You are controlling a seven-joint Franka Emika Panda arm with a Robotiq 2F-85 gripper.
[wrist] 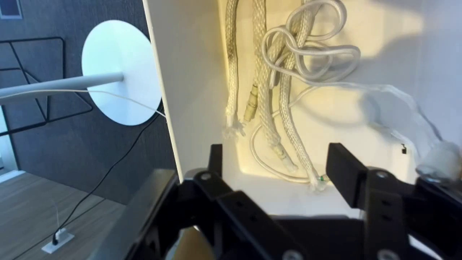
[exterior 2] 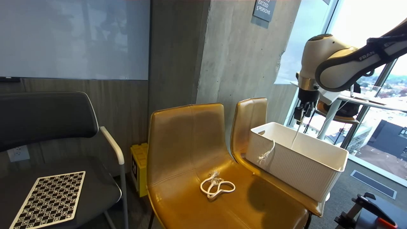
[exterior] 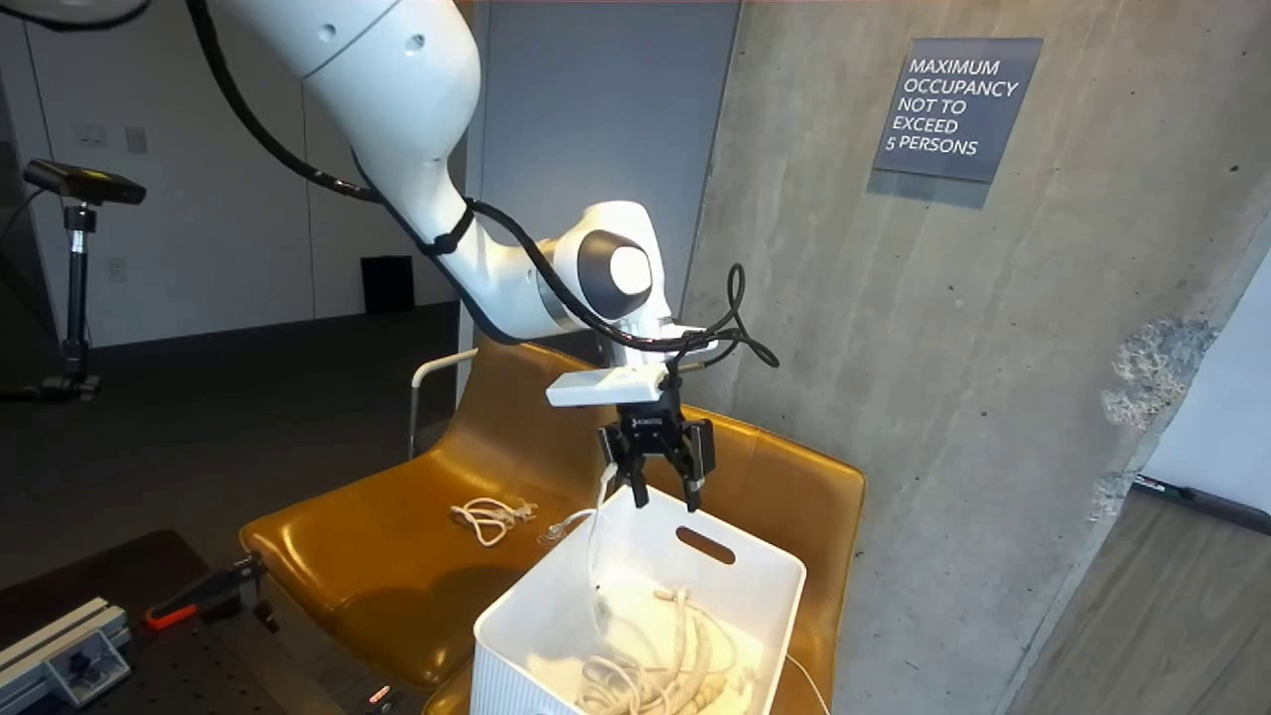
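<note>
My gripper [exterior: 667, 499] hangs above the back rim of a white box [exterior: 515, 614]. Its fingers stand apart, and in the wrist view the space between the fingertips is empty. Several pale braided ropes [wrist: 260, 56] and a looped thin cord [wrist: 320, 52] lie on the box floor. One thin white strand [exterior: 592, 548] rises from the box to the outer side of my gripper; whether it is caught there I cannot tell. A white lump [wrist: 444, 160] shows beside the right finger. In exterior view 2 the gripper [exterior 2: 299, 114] is beyond the box.
The box rests on a brown chair. Another white rope bundle [exterior 2: 217, 185] lies on the neighbouring brown seat [exterior 2: 244, 206]. A frayed cord end [exterior 2: 267, 152] hangs over the box's outer wall. A concrete wall [exterior: 906, 393] stands behind.
</note>
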